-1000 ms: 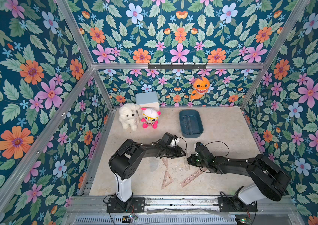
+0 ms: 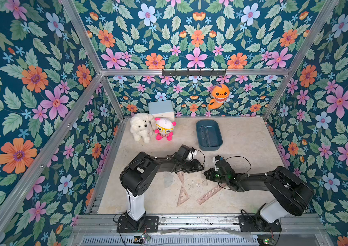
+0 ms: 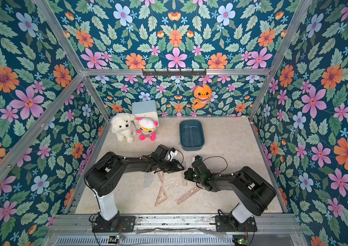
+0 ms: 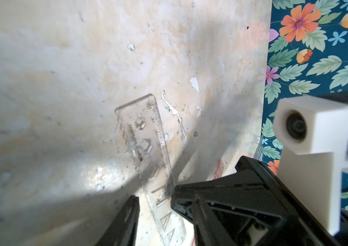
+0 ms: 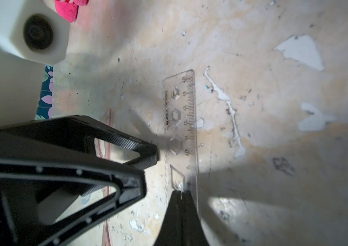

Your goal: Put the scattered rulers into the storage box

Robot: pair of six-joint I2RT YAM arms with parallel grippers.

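Note:
On the table lies the clear plastic ruler, also visible in the left wrist view. My right gripper is shut over it, nothing between its fingers; the ruler is outside them. Just to the ruler's left in the right wrist view, my left gripper holds its fingers apart and empty. A pink triangle ruler (image 2: 182, 196) and a pink straight ruler (image 2: 209, 194) lie nearer the front. Another pink piece (image 2: 180, 176) is partly hidden under the left arm, beside a faint clear piece (image 2: 168, 179). The dark blue storage box (image 2: 209, 142) stands behind the grippers.
A white plush dog (image 2: 141, 127), a pink-and-white doll (image 2: 164, 128) and a pale blue-lidded box (image 2: 161, 108) stand at the back left. Both grippers are close together mid-table. Right of the storage box the table is bare.
The right gripper has shifted slightly; the left gripper has stayed nearly still.

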